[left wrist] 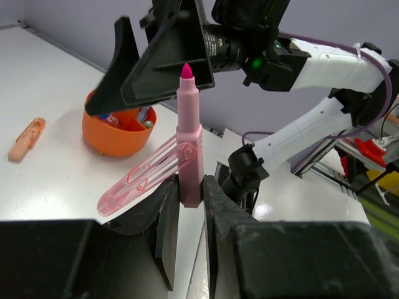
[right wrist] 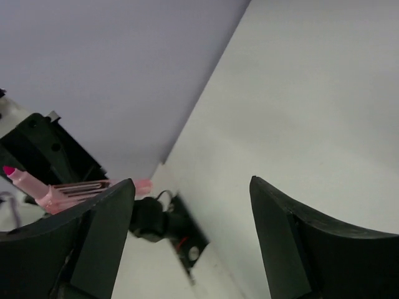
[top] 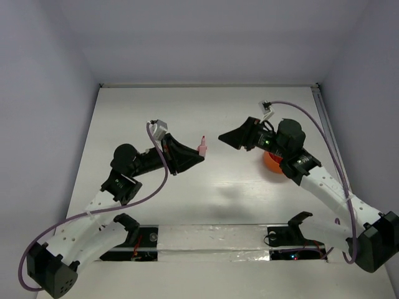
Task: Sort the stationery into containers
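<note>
A pink marker (left wrist: pixel 189 124) with its darker pink tip bare stands upright between the fingers of my left gripper (top: pixel 199 156), which is shut on its lower end. A clear pink looped piece slants off its side in the left wrist view. To the right, my right gripper (top: pixel 225 140) is open and apart from the marker; nothing shows between its fingertips. On the table lies a pale orange item (left wrist: pixel 27 139), hidden under the right arm from above. An orange round container with several things inside sits at the right, partly covered by that arm.
The white table (top: pixel 156 112) is bare at the back and on the left. A shiny strip (top: pixel 212 240) runs along its front, between the two arm bases. Walls close in on both sides.
</note>
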